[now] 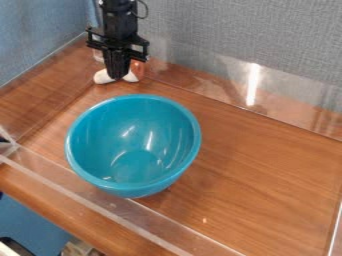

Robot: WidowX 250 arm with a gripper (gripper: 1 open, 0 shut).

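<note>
My gripper [116,73] hangs from the black arm at the back left of the tabletop, over a small white and orange object [132,75] that lies behind the teal bowl. The object is partly hidden by the gripper, and its shape is hard to make out. The fingers are small and dark here; whether anything is between them is unclear. The large teal bowl [134,167] sits empty at the front left of centre.
The wooden tabletop [261,180] is clear on the right. A grey textured wall stands behind it and a blue one at the left. A clear strip runs along the front left edge.
</note>
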